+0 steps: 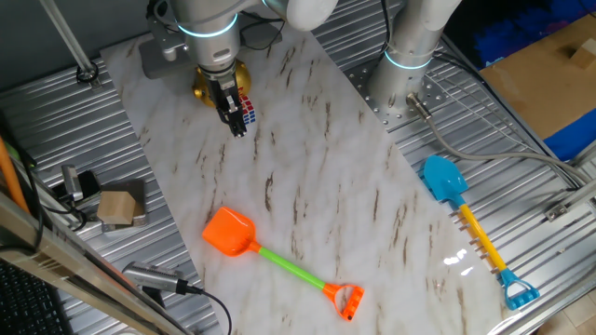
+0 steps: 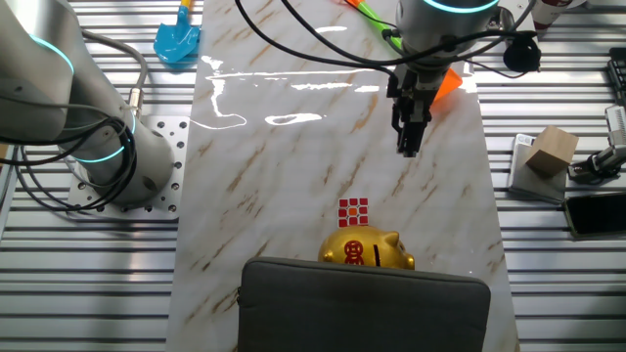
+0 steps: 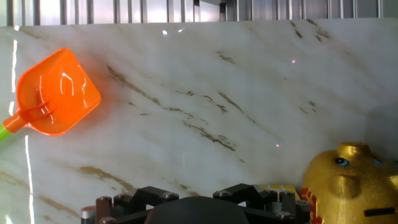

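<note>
My gripper [image 1: 238, 132] points down above the marble-patterned table, with its fingers spread apart in the wrist view and nothing between them. In exterior view 2 the gripper [image 2: 408, 152] hangs apart from the puzzle cube [image 2: 353, 212], which shows a red-tiled face. The cube stands right by a golden piggy bank [image 2: 367, 246]. At the right of the wrist view, the piggy bank [image 3: 348, 180] is partly cut off; a yellow strip beside it is mostly hidden by a finger. An orange shovel [image 1: 229, 232] with a green shaft lies on the table.
A blue shovel [image 1: 445, 177] with a yellow shaft lies at the table's edge, near the robot base. A dark grey case [image 2: 364, 305] hides part of the piggy bank. One wooden block [image 1: 116, 207] sits off the table. The table's middle is clear.
</note>
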